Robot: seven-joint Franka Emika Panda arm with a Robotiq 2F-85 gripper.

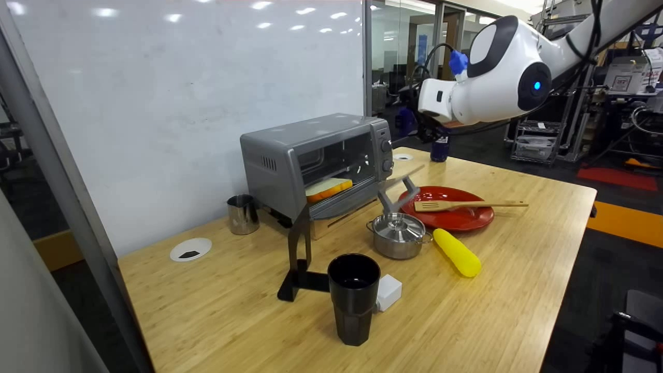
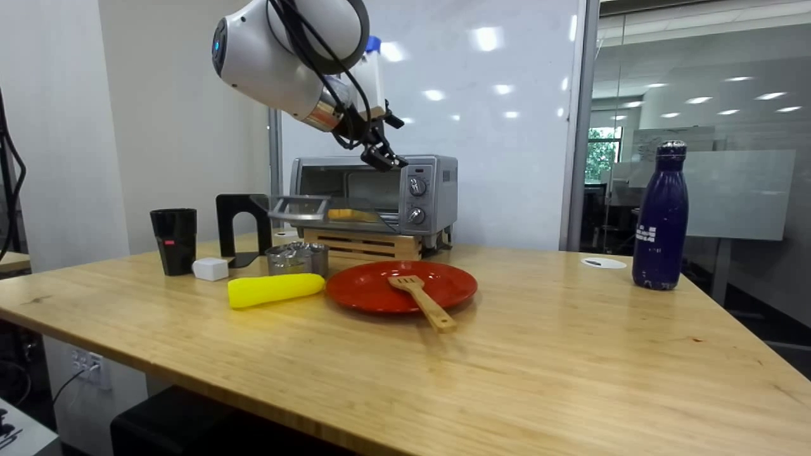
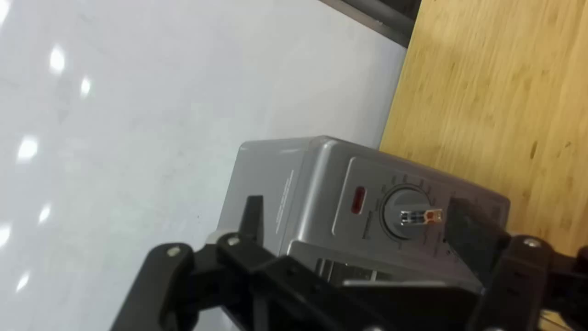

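Observation:
A grey toaster oven (image 1: pixel 323 131) stands against the whiteboard with its door lowered. The door's handle (image 2: pixel 300 206) juts out towards the front of the table. Inside lies a slice of bread (image 1: pixel 327 189). My gripper is open, its two fingers wide apart and nothing held. It hangs in the air near the oven's control side, and in the second exterior view the gripper (image 2: pixel 391 140) appears at the height of the oven's upper edge. Between the fingers, the wrist view shows an oven knob (image 3: pixel 406 212) beyond them, apart from the gripper.
In front of the oven are a lidded pot (image 1: pixel 398 241), a red plate (image 2: pixel 357 292) bearing a wooden spatula (image 2: pixel 433 305), and a yellow object (image 1: pixel 458 252). A black cup (image 1: pixel 352 304), white block (image 1: pixel 389 292) and black stand (image 1: pixel 297 252) are nearby. A blue bottle (image 2: pixel 659 220) stands right.

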